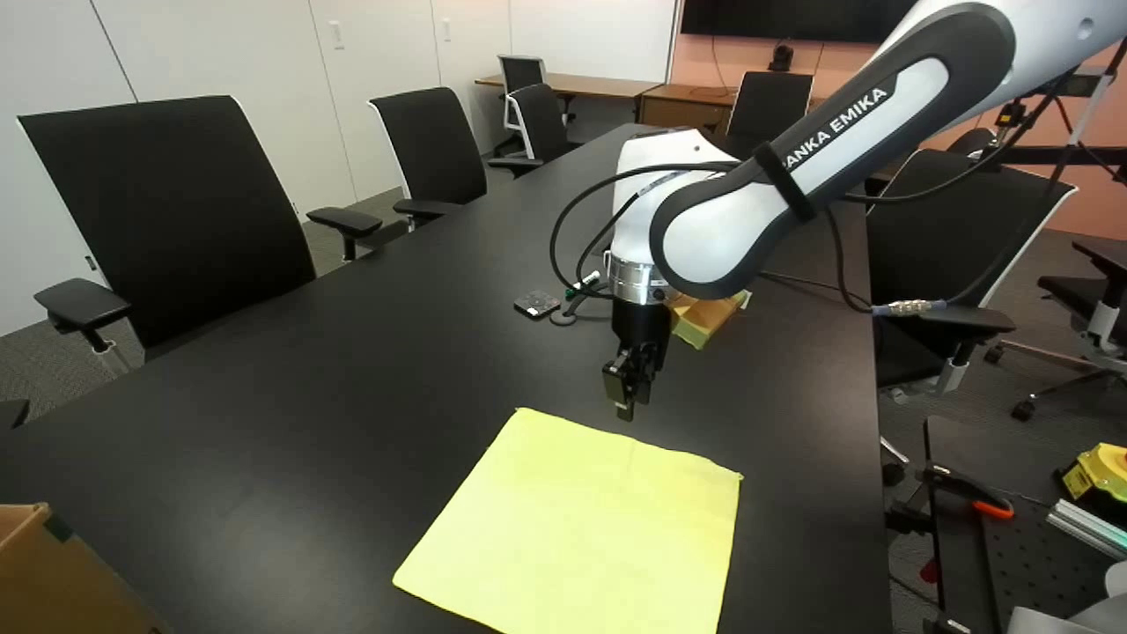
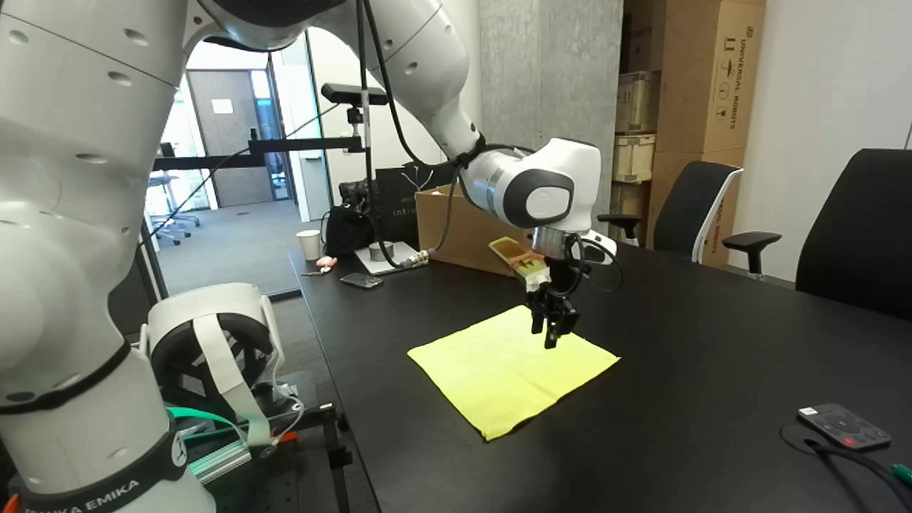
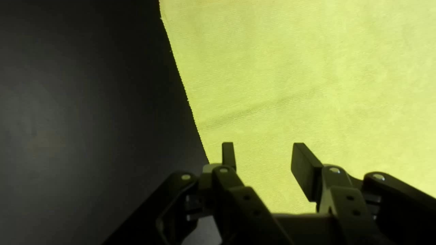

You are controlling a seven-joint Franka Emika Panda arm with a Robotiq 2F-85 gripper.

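Observation:
A yellow cloth lies spread out nearly flat on the black table, with faint creases. Just past its far edge in exterior view 1, and above the table, hangs my gripper. From the other side, exterior view 2 has the gripper in front of part of the cloth. In the wrist view the gripper is open, its fingers apart with only cloth showing beyond the gap. One straight cloth edge runs down to the left finger.
Bare table surrounds the cloth. A small dark device and a cable lie farther back. Cardboard boxes stand at the near left and far end. Chairs line the table.

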